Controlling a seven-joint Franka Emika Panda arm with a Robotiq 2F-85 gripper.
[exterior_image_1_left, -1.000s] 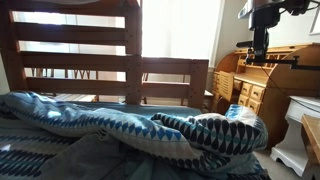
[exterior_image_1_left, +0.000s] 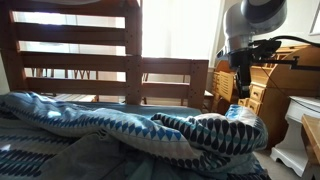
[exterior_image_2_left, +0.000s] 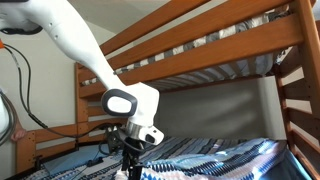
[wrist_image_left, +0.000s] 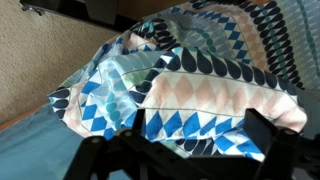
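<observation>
A patterned blanket (exterior_image_1_left: 150, 130) in blue, white and dark teal lies bunched up along the bed. My gripper (exterior_image_1_left: 243, 88) hangs above the blanket's right end in the first exterior view. From the wrist camera, a raised fold of the blanket (wrist_image_left: 205, 95), with pale pink and blue diamond shapes, spreads beneath the gripper. Its dark fingers (wrist_image_left: 112, 156) stand wide apart and open, with no cloth seen pinched between them. In the second exterior view the gripper (exterior_image_2_left: 132, 160) is low over the blanket (exterior_image_2_left: 235, 160), its tips partly hard to make out.
A wooden bunk-bed rail (exterior_image_1_left: 80, 63) stands behind the bed. To the right are a wooden desk (exterior_image_1_left: 262, 100) and a white piece of furniture (exterior_image_1_left: 295, 135). The upper bunk (exterior_image_2_left: 200, 50) runs overhead. Plain blue sheet (wrist_image_left: 45, 155) shows beside the blanket.
My gripper has come down and slightly left toward the blanket's right end in the first exterior view. The blanket looks unmoved.
</observation>
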